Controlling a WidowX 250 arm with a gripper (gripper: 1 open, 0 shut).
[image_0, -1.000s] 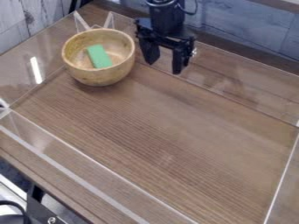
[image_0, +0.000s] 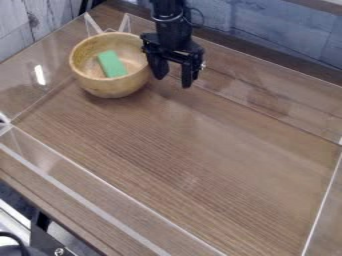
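Observation:
A light wooden bowl (image_0: 127, 80) sits at the upper left of the table (image_0: 187, 170), with a green block (image_0: 110, 62) lying inside it. My black gripper (image_0: 174, 66) is just right of the bowl at the back, pointing down, its two fingers apart over the table, with nothing visible between them.
Most of the wooden table to the right and front is clear. A wall runs along the back, a pale edge at the upper left, and some dark items lie past the lower left edge.
My gripper has shifted slightly left, toward the bowl. The bowl and the green block look unmoved.

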